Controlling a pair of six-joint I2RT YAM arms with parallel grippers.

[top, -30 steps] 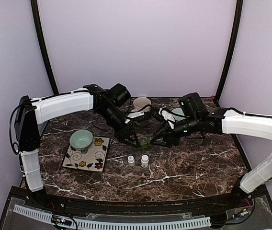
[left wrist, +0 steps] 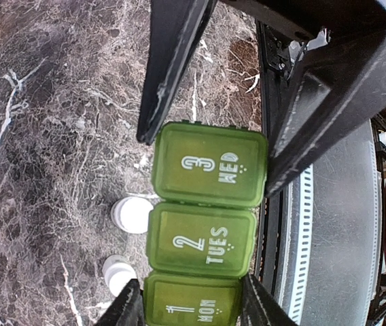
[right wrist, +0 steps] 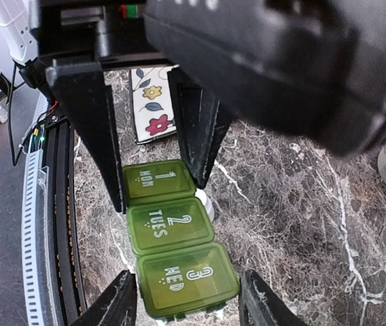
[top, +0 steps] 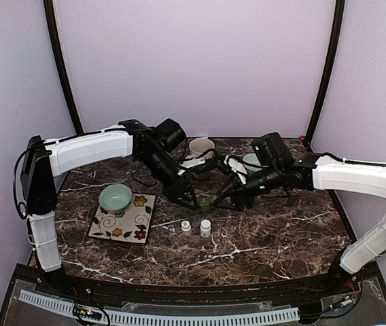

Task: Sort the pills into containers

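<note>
A green three-lid pill case [top: 204, 204], marked MON, TUES, WED, hangs between both grippers at mid table. My left gripper is shut on its MON end [right wrist: 158, 179]. My right gripper sits at the WED end [left wrist: 208, 163], its fingers apart around that lid; whether it grips is unclear. Two small white bottles [top: 185, 227] stand on the marble below the case.
A flowered tray [top: 138, 227] with a mint bowl [top: 115, 197] lies at the left. A cream cup [top: 201, 145] and another pale dish [top: 253, 159] stand behind the arms. The front right is clear.
My right arm has shifted very slightly at the pill case; the left arm and the other objects look unmoved.
</note>
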